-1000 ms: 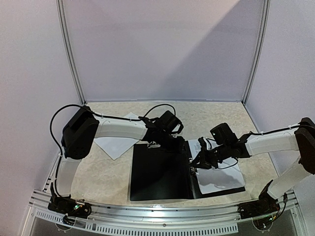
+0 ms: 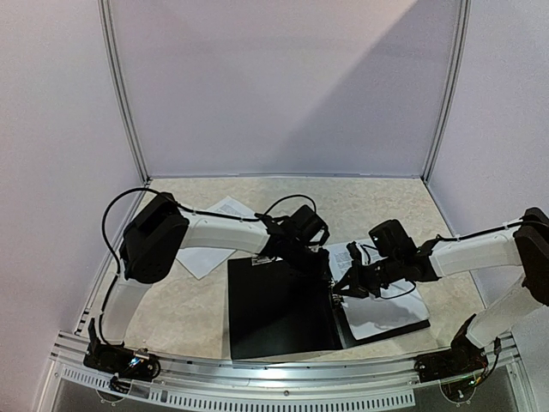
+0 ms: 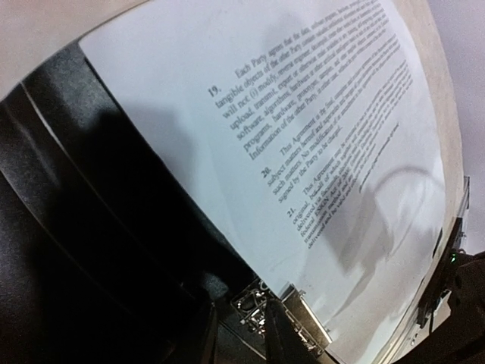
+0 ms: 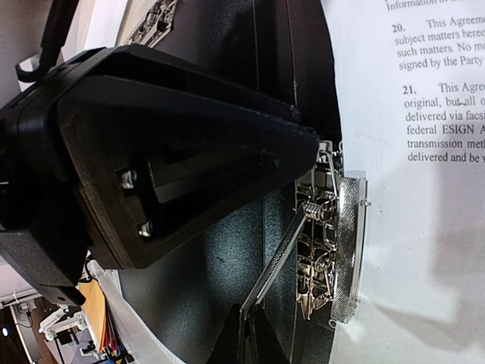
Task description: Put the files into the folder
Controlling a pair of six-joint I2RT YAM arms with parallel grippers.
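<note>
The open black folder (image 2: 276,322) lies at the table's front, printed sheets (image 2: 386,313) on its right half. Its metal clip (image 4: 348,250) sits by the spine along the sheets' left edge. My left gripper hangs at the spine by the clip; its fingertips show at the bottom of the left wrist view, how far apart is unclear. My right gripper (image 2: 343,287) is at the clip, shut on the end of a metal lever (image 4: 273,265) that stands out from the clip. Another sheet (image 2: 202,257) lies partly under the left arm.
A second metal fitting (image 4: 151,23) is on the folder's upper left. Bare table (image 2: 163,309) shows at the left and along the back. Pale walls enclose the sides and back.
Over the last second the folder has shifted slightly toward the front, and my left gripper has moved a little down and right, toward the spine. The right gripper has moved slightly with it.
</note>
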